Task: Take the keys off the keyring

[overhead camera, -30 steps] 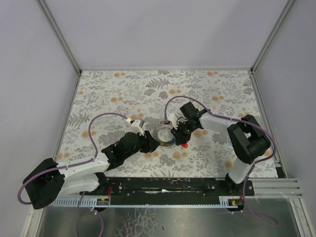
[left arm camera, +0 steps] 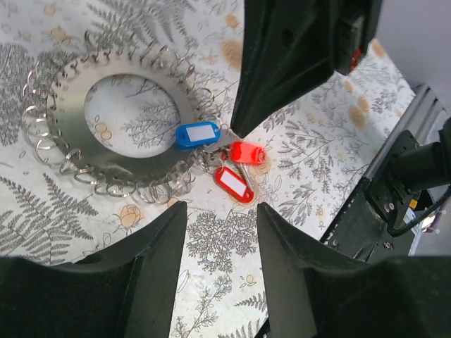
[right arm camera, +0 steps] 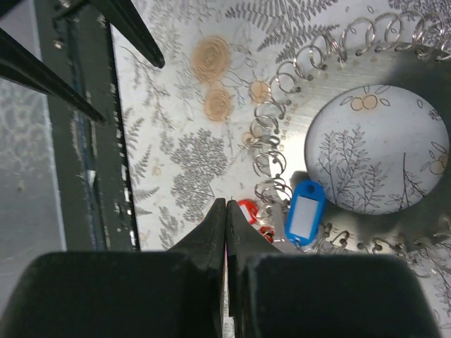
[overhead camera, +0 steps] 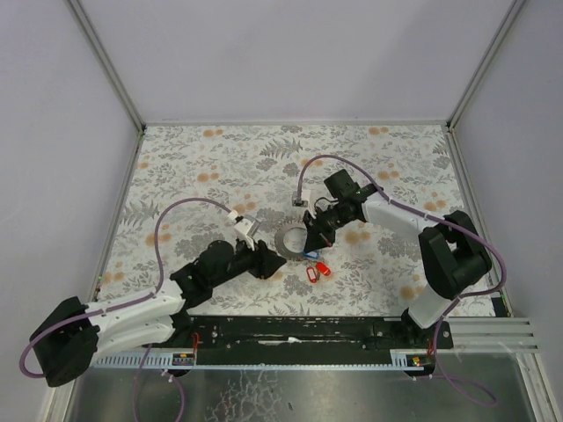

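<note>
The keyring (overhead camera: 281, 249) is a flat grey metal ring edged with small wire loops, lying on the patterned cloth. A key with a blue tag (left arm camera: 197, 134) rests on its rim. Two red tags, one fuller red (left arm camera: 247, 153) and one with a white label (left arm camera: 234, 184), lie just outside the rim, with bits of metal partly hidden among the loops. My right gripper is shut close above the tags; nothing shows between its fingers. My left gripper is part open on the near side of the keyring, apart from the tags and empty.
Flat patterned cloth (overhead camera: 220, 163) covers the table, with wide free room behind the keyring. A dark bar (overhead camera: 290, 329) runs along the front edge. Both grippers hover near each other, the right one reaching over the keyring's right side.
My left gripper's fingers have parted. The right gripper has shifted slightly. The red tags now lie nearer the front, spread apart, and the blue tag shows beside them.
</note>
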